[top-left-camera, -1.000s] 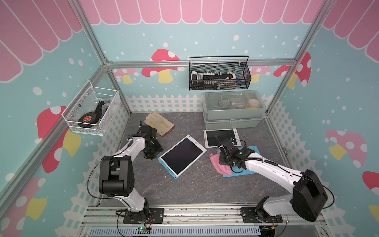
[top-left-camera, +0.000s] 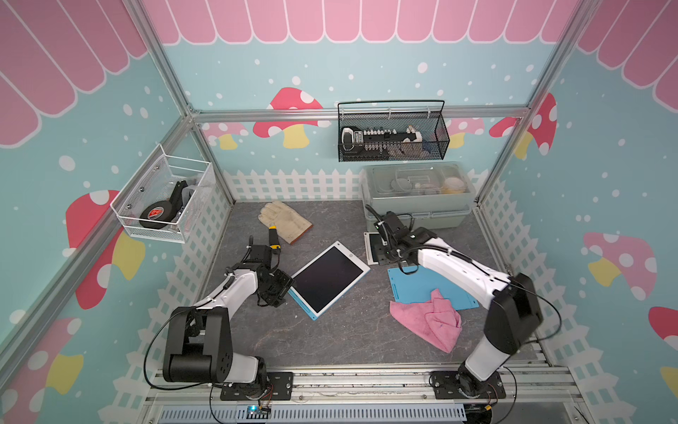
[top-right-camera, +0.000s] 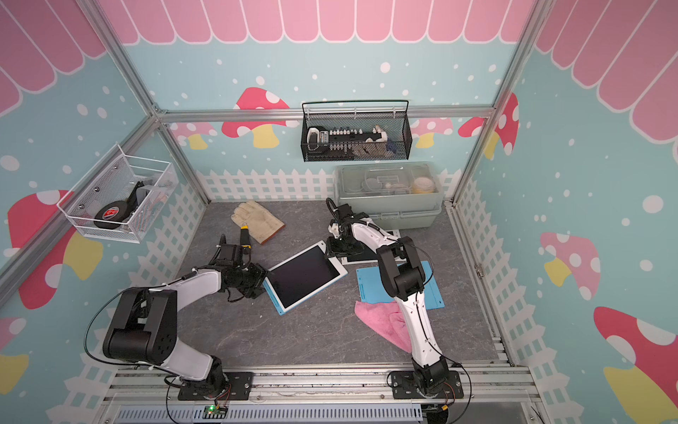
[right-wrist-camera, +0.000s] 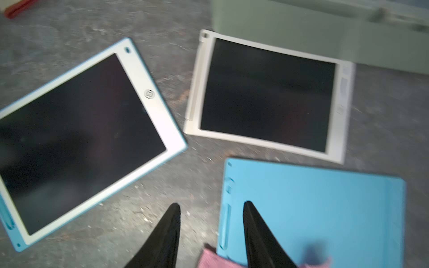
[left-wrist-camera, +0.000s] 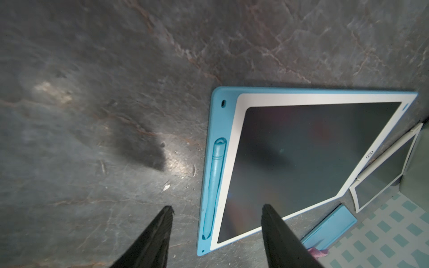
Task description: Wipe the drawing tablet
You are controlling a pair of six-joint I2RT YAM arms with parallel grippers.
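A white-faced drawing tablet with blue back and stylus (top-left-camera: 328,277) lies mid-table. A smaller white tablet (right-wrist-camera: 267,93) sits behind it to the right, and a blue tablet (right-wrist-camera: 308,205), screen hidden, lies in front of that. A pink cloth (top-left-camera: 427,318) lies at the blue tablet's front edge. My left gripper is open above the left end of the central tablet, nothing between its fingers. My right gripper is open, raised above the tablets at the right, nothing between its fingers.
A beige glove (top-left-camera: 285,220) and a yellow-black tool (top-left-camera: 273,236) lie at back left. A lidded plastic box (top-left-camera: 416,198) stands at back right; wire baskets hang on the walls. Bare table shows at front centre.
My right arm has risen and moved toward the back, away from the pink cloth, which now lies farther forward. My left arm has moved slightly toward the front.
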